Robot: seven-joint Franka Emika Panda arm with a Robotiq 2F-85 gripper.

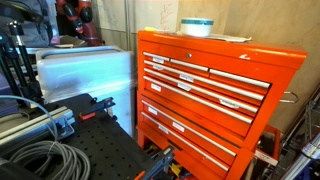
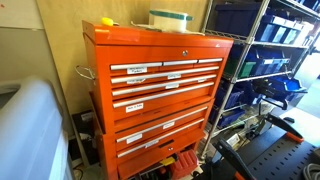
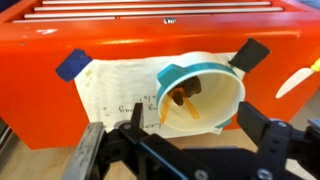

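A white tub with a teal rim [image 3: 170, 72] stands on a sheet of paper [image 3: 110, 85] on top of the red tool chest [image 3: 40, 110]. From above, something brown [image 3: 184, 91] and orange pieces show inside it. The same tub appears as a pale round container [image 1: 197, 27] in exterior view 1 and [image 2: 170, 20] in exterior view 2. In the wrist view my gripper is open above the tub, its fingers wide apart with no object held. Neither exterior view shows the gripper now.
Dark blue tape [image 3: 74, 64] and black tape [image 3: 249, 55] lie on the paper's corners. A white item [image 3: 296, 80] with a yellow end rests to the right. Shelves with blue bins [image 2: 235, 20] stand beside the chest.
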